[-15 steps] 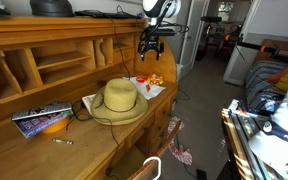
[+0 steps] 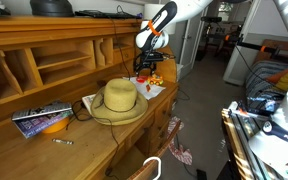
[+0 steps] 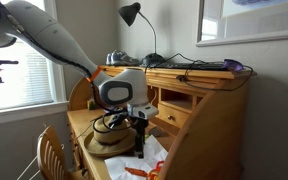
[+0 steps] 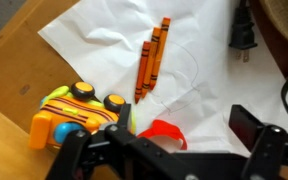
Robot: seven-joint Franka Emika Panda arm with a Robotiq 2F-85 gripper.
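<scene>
My gripper hangs open over a white sheet of paper (image 4: 199, 70), with its fingers well apart. Three orange crayons (image 4: 149, 66) lie side by side on the paper, ahead of the gripper in the wrist view. A red object (image 4: 162, 131) shows between and below the fingers, partly hidden by the gripper's body. Left of it sits an orange, yellow and blue toy vehicle (image 4: 76, 114) with black wheels. In exterior view 1 the gripper (image 2: 144, 66) is small, above the far end of the desk.
A straw hat (image 2: 120, 101) lies on the wooden desk near the paper. A black plug (image 4: 242, 36) and its cable rest at the paper's right. Wooden shelves (image 2: 59, 65) run along the back; an orange bowl stands at the near left.
In exterior view 1 the arm has come down and to the left, bringing the gripper lower over the far end of the desk. The desk objects look unmoved.
</scene>
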